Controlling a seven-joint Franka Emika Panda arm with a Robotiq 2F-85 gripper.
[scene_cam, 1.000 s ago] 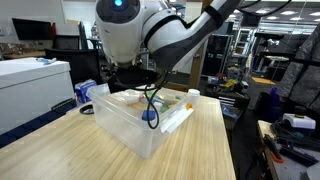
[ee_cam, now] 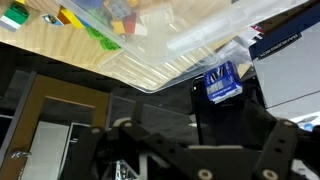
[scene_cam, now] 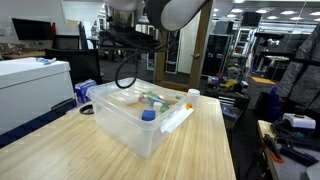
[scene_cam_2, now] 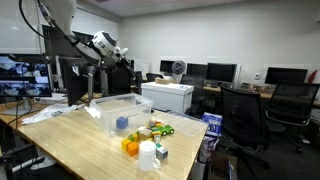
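Observation:
A clear plastic bin stands on the wooden table, and its rim crosses the top of the wrist view. Above it is my gripper, its two dark fingers wide apart with nothing between them. A blue block shows at the bin's near right side; it lies inside the bin. In the second exterior view, several coloured blocks are on the table near a white cup. The arm is high up at the left there.
A blue packet lies beyond the bin's edge, outside the table's middle. A tall blue-and-white box stands at the table's right side. Bare table is free in front of the bin. Office chairs stand behind.
In the first exterior view, the arm has risen from low over the bin and shifted slightly right. Its hanging cable has lifted off the bin's front. The bin and blue block look unmoved.

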